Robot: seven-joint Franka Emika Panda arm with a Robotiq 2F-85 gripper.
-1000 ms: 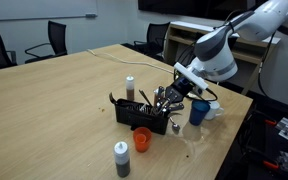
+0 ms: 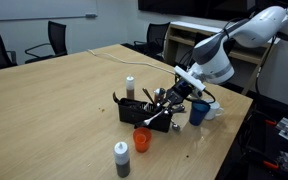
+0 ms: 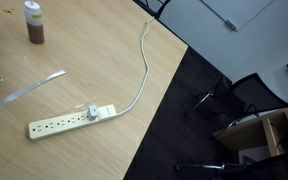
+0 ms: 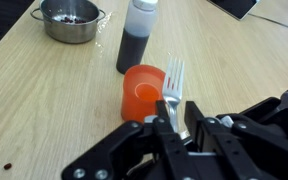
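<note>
A fork (image 4: 174,79) with its tines pointing away from me stands out in front of my gripper in the wrist view. Its handle runs back to the fingers; whether they grip it is unclear. From the first exterior view, my gripper (image 2: 171,98) is over the black box (image 2: 137,111), and the pale fork (image 2: 156,116) slants down across the box's front side. The orange cup (image 2: 142,139) stands just in front of the box, and in the wrist view this cup (image 4: 141,94) lies partly behind the fork.
A dark-filled bottle (image 4: 137,35) and a metal pot (image 4: 71,19) stand beyond the cup. Near the arm is a blue cup (image 2: 199,112). A power strip (image 3: 72,122) with a cable lies at the table's edge. The table's left side is clear.
The fork now shows slanting across the box's front, where it was not visible about a second ago. My arm has shifted only slightly; the cups and box look unmoved.
</note>
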